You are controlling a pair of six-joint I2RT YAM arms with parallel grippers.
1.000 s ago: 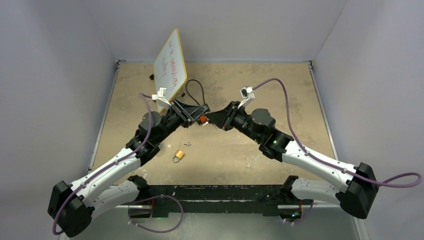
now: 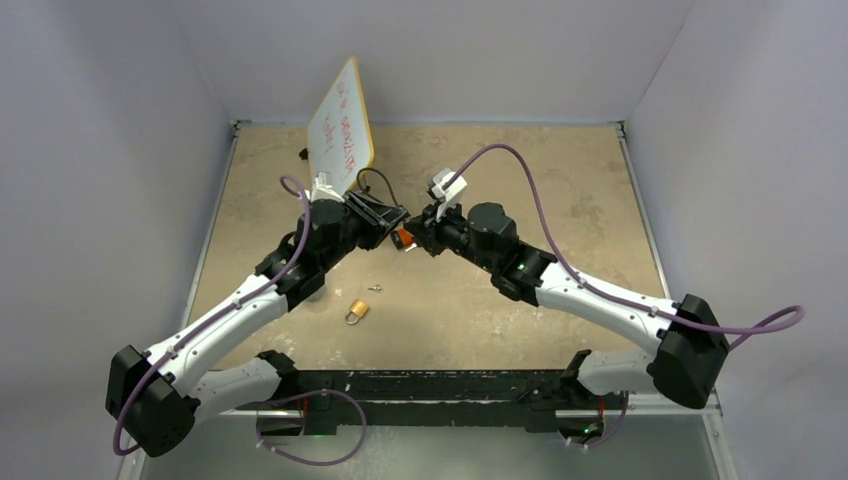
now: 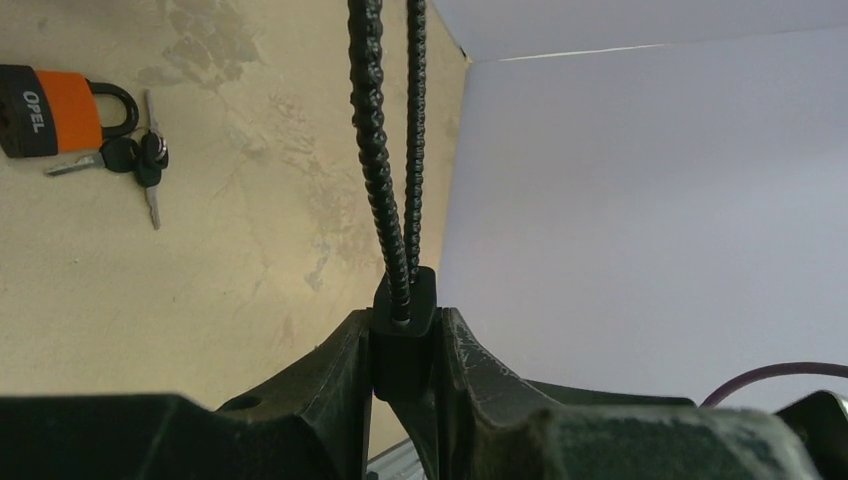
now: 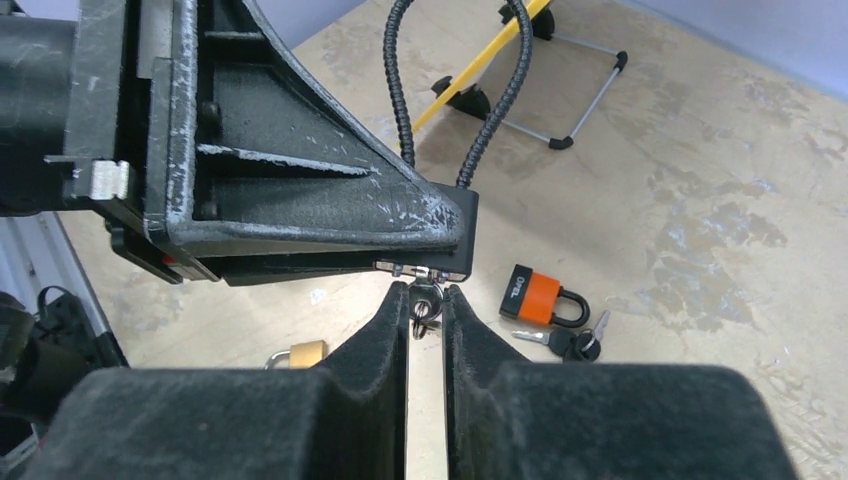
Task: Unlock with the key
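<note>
My left gripper is shut on a black cable lock, its two cable strands rising from the body. In the right wrist view a key with a ring sits at the underside of that lock, between or just behind the fingertips of my right gripper. The right fingers show a narrow gap; whether they grip the key is unclear. In the top view both grippers meet over the middle of the table.
An orange-black padlock with keys lies on the table. A brass padlock and small key lie nearer the front. A whiteboard stands at back left. The right side is clear.
My right arm has shifted left and its wrist has turned, the camera housing moving leftward. The left arm has moved slightly, and the cable loop sits a little further left than a second ago.
</note>
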